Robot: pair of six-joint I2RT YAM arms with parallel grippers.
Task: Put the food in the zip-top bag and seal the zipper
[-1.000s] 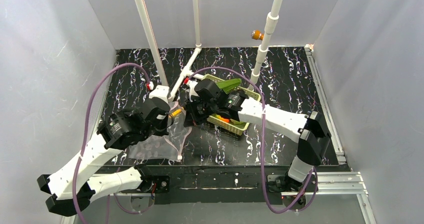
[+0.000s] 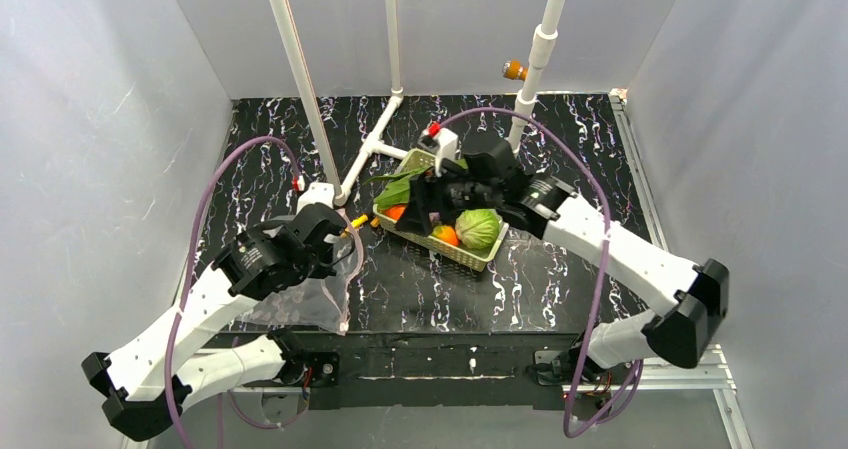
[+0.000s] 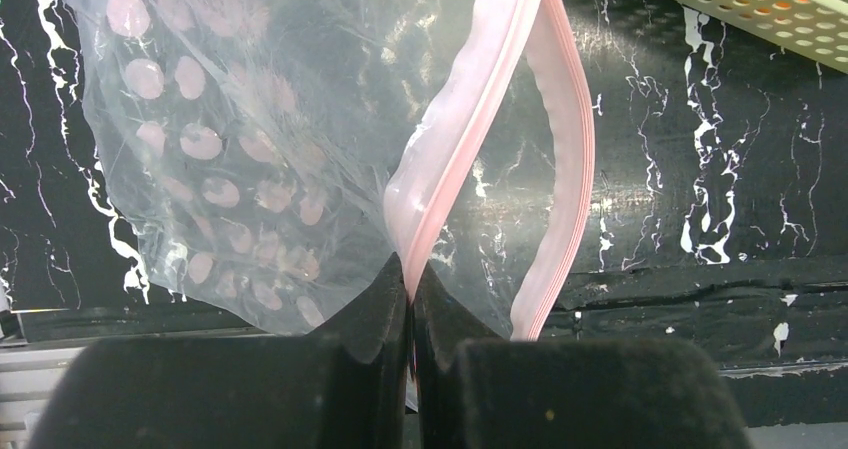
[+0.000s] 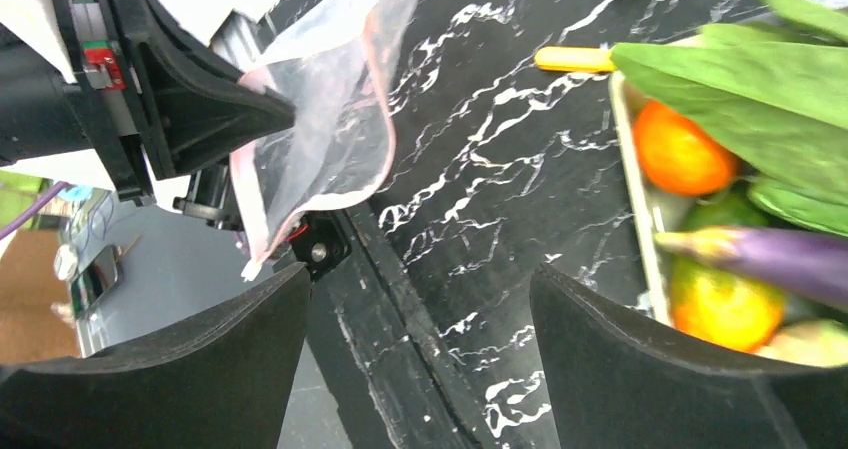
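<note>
A clear zip top bag (image 3: pixel 300 169) with a pink zipper edge (image 3: pixel 470 159) fills much of the left wrist view, its mouth spread apart. My left gripper is shut on one side of that pink rim; the other side hangs free to the right. In the right wrist view the bag (image 4: pixel 325 119) is held up from the left. My right gripper stands open with nothing between its fingers. Food lies in the basket beside it: an orange (image 4: pixel 682 149), an eggplant (image 4: pixel 770 254), leafy greens (image 4: pixel 740 79) and a cabbage (image 2: pixel 478 229).
The pale green basket (image 2: pixel 465 257) stands mid-table. A yellow-handled object (image 4: pixel 572 59) lies beside it near the bag. White pipes (image 2: pixel 300 59) rise behind. The table's right side is clear.
My right gripper has moved away from the bag's mouth to the right, over the basket, and now stands open. The left arm and the bag have shifted slightly.
</note>
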